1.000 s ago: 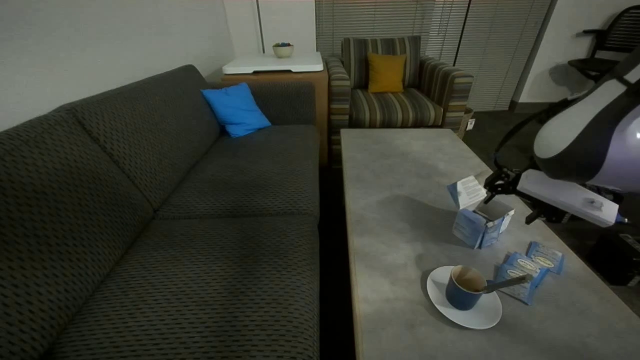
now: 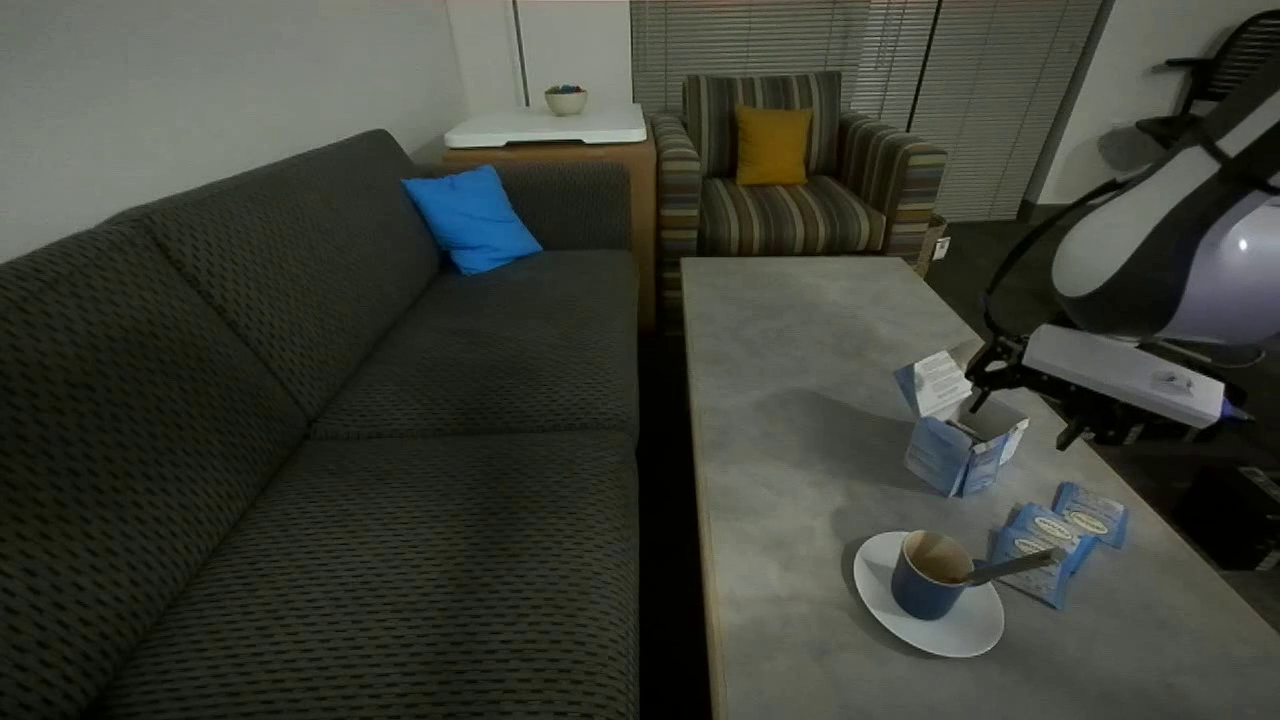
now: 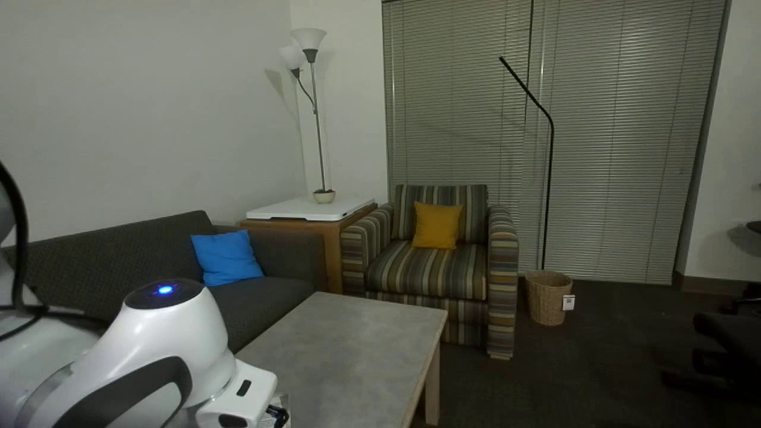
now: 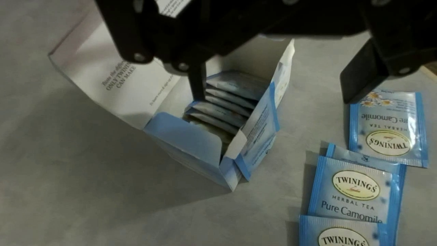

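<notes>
My gripper is open, its two dark fingers wide apart with nothing held between them. In the wrist view one finger hangs over the open tea box (image 4: 184,143); the other is above the table, by the loose tea packets. Inside the box stand several tea packets (image 4: 225,110) in a row. Its lid is folded back. Loose blue tea packets (image 4: 354,188) lie partly overlapping beside the box. In exterior view 1 the gripper (image 2: 1020,414) is just above and to the right of the box (image 2: 954,456), and the loose packets (image 2: 1062,540) lie nearer the camera.
A blue cup (image 2: 924,588) with a utensil (image 2: 1014,566) resting in it stands on a white saucer (image 2: 882,600), close to the loose packets. The grey table (image 2: 792,360) is bare toward its far end. A sofa (image 2: 480,528) runs along the left.
The arm and gripper have shifted slightly left and up in exterior view 1. The box, packets and cup look unmoved.
</notes>
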